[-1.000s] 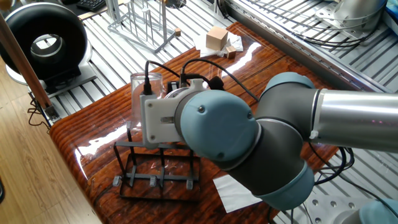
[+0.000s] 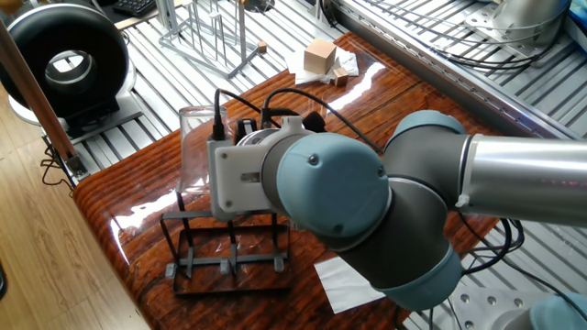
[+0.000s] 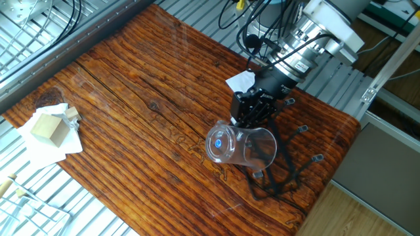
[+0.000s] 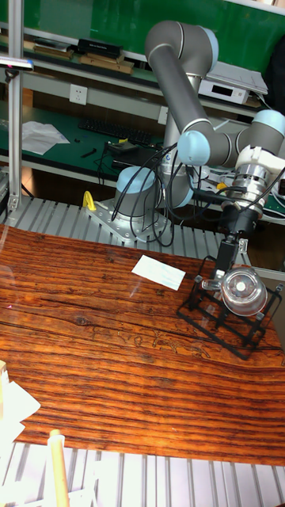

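A clear plastic cup [image 3: 248, 148] lies on its side over one end of the black wire rack [image 3: 293, 172], its base turned away from the rack. In exterior view 3 the round base of the cup [image 4: 245, 290] faces the camera, above the bars of the rack [image 4: 215, 331]. My gripper [image 3: 237, 119] is right beside the cup's wall, its black fingers very close to it or touching. Whether they pinch the wall cannot be made out. From exterior view 1 the wrist hides the fingers; the cup [image 2: 193, 137] shows left of it, the rack [image 2: 229, 265] below.
White paper [image 4: 158, 272] lies flat near the rack. A wooden block [image 2: 319, 56] and a smaller one [image 2: 340, 77] rest on paper at the table's far corner. The wooden table's middle [image 3: 144, 118] is clear. Cables loop around the wrist.
In exterior view 1 the cup has shifted left and slightly down, and the rack has slid a little left. The wrist's blue joint has moved slightly right.
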